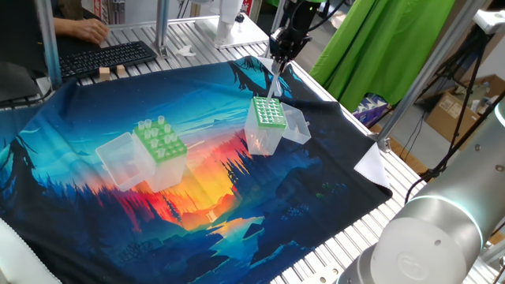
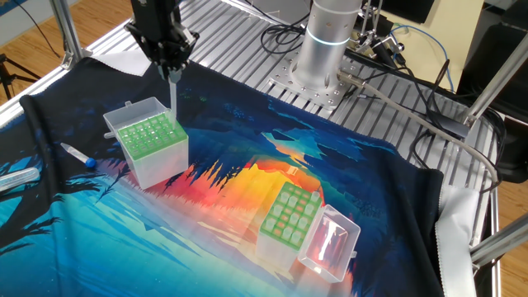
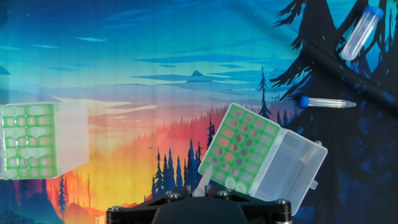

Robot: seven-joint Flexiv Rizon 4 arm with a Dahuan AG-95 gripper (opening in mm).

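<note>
My gripper (image 2: 174, 71) is shut on a slender translucent pipette tip (image 2: 173, 97), which points downward. Below it stands an open clear box with a green rack top (image 2: 153, 136); in the wrist view the tip (image 3: 204, 181) ends over a corner of that green rack (image 3: 239, 146). Whether its point sits in a hole or just above one, I cannot tell. A second clear box with a green rack (image 1: 160, 144) stands apart from it, with several translucent tips standing up out of its top. Both boxes have their lids folded open.
Two blue-capped tubes lie on the cloth beyond the near box's lid, a larger tube (image 3: 360, 37) and a smaller tube (image 3: 329, 102). Between the boxes the printed cloth (image 1: 213, 181) is bare. A keyboard (image 1: 108, 57) and a person's hand (image 1: 91, 31) are at the far edge.
</note>
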